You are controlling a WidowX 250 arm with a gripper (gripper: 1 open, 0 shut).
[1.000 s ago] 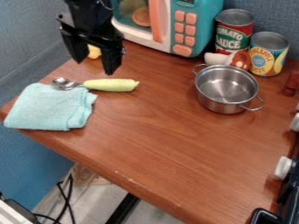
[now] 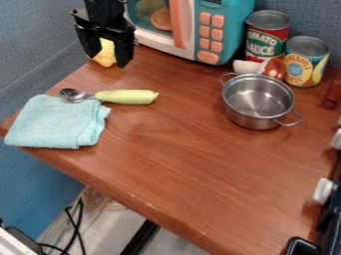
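My black gripper (image 2: 104, 45) is at the top left, over a yellow object (image 2: 106, 58) at the back-left of the table; I cannot tell whether it is open or shut, or touching that object. A metal spoon (image 2: 76, 96) with a yellow-green handle lies mid-left. A folded light blue towel (image 2: 56, 123) lies at the left edge. A steel pot (image 2: 257, 102) stands to the right.
A teal toy microwave (image 2: 213, 30) stands at the back, with cans (image 2: 304, 62) and small food items (image 2: 260, 68) to its right. A black appliance (image 2: 324, 204) is at the right edge. The table's middle and front (image 2: 186, 179) are clear.
My gripper has moved up and back to the left, away from the spoon and toward the yellow object. The table's items look unchanged.
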